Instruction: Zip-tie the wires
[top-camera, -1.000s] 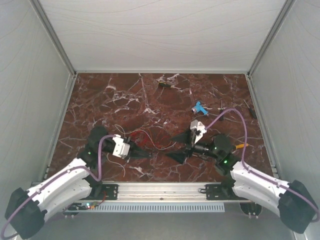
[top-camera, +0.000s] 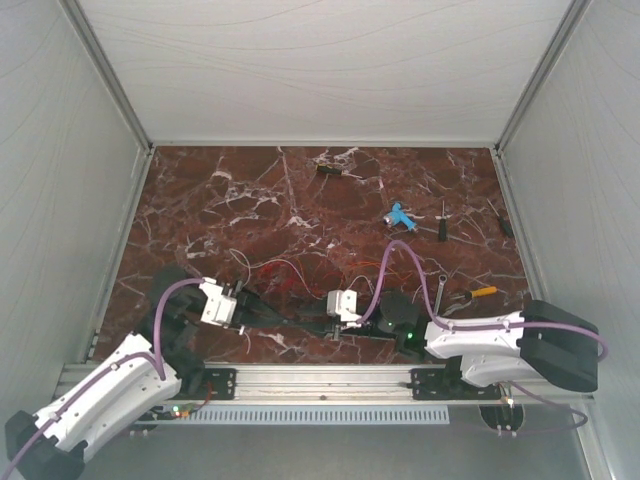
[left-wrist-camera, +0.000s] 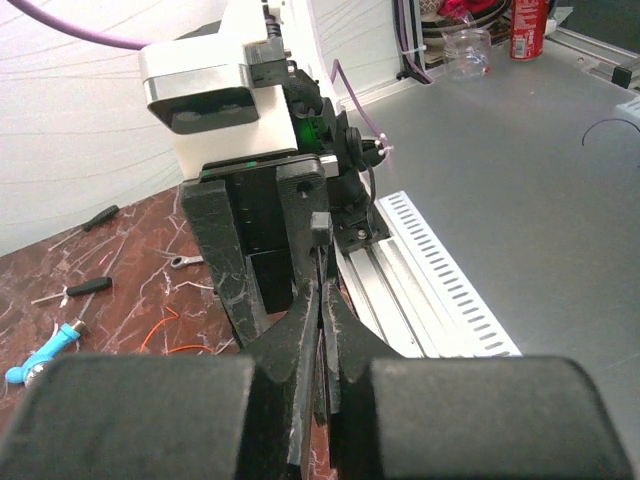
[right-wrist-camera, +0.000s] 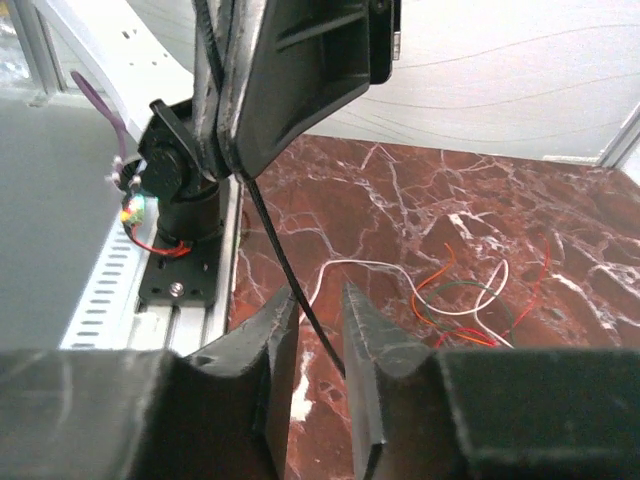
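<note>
The wires (right-wrist-camera: 390, 265) lie on the marble board, white, red, orange and green. My left gripper is shut, pointing at the right one; a thin black strip (right-wrist-camera: 270, 228), which looks like a zip tie, runs from its fingertips down to my right gripper. The right gripper's fingers stand part apart around the strip's lower end; whether they touch it I cannot tell. In the top view the two grippers meet over the front middle of the board.
A blue tool (top-camera: 398, 216), screwdrivers (top-camera: 330, 170) and a wrench (top-camera: 440, 295) lie at the back and right. The board's back left is clear; a metal rail (top-camera: 310, 395) runs along the front.
The right gripper has moved left and turned toward my left gripper, its fingers closer together than before. The left arm has shifted slightly, and the two grippers now meet.
</note>
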